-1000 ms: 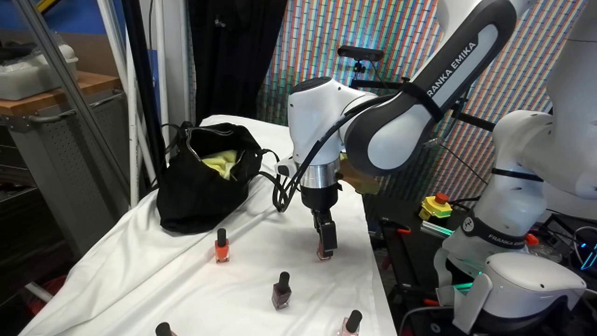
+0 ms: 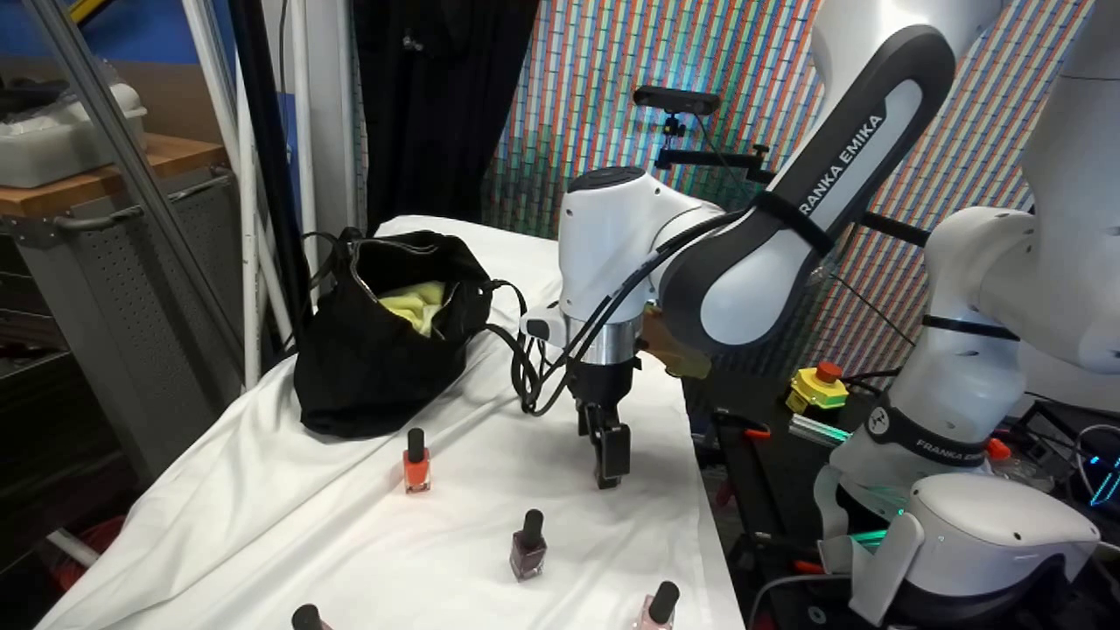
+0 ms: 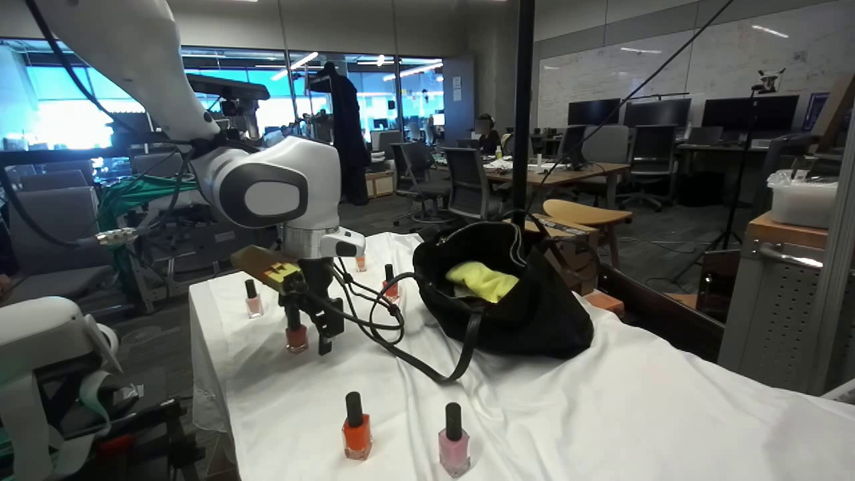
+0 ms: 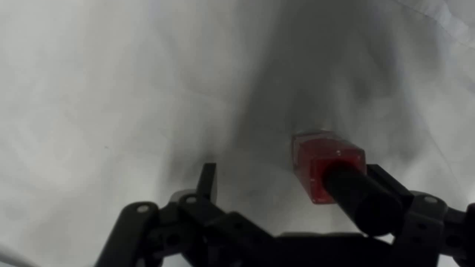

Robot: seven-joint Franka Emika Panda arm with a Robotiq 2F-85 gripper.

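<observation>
A red nail polish bottle [image 4: 329, 160] with a black cap [image 4: 378, 207] stands upright on the white cloth. My gripper is open and low around it; the bottle sits off-centre, its cap close to the right finger in the wrist view. Whether cap and finger touch cannot be told. Exterior view 2 has the red bottle [image 3: 296, 338] beside the far finger, under my gripper [image 3: 310, 335]. From exterior view 1, my gripper [image 2: 596, 462] largely hides that bottle. A black bag [image 2: 383, 346] stands with its mouth open, yellow cloth [image 2: 420, 304] inside.
Other polish bottles stand apart on the cloth: an orange-red one [image 2: 416, 472], a dark one [image 2: 528, 553], an orange one [image 3: 357, 439] and a pink one [image 3: 454, 451] among them. The bag's strap [image 3: 463, 353] loops onto the cloth. A second robot arm [image 2: 945, 367] stands beside the table.
The arm has come down and shifted slightly right in exterior view 1. The red bottle, partly visible below the fingers before, is now mostly hidden behind them. The other bottles have stayed put.
</observation>
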